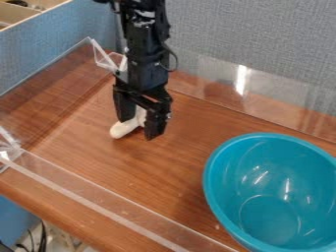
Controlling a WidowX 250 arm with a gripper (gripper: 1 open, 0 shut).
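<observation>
My black gripper (pixel 140 116) hangs over the wooden table, its open fingers low around a white elongated object (pixel 124 127) lying on the wood. Part of that object is hidden behind the fingers, and a small dark reddish part near it is hard to make out. A large turquoise bowl (pixel 268 197) sits at the right front.
Clear plastic edging (pixel 118 212) runs along the table's front and back. A grey padded wall stands behind and a light blue wall at the left, with a wooden box (pixel 16 14) at top left. Bare wood (pixel 79 148) lies left of and below the gripper.
</observation>
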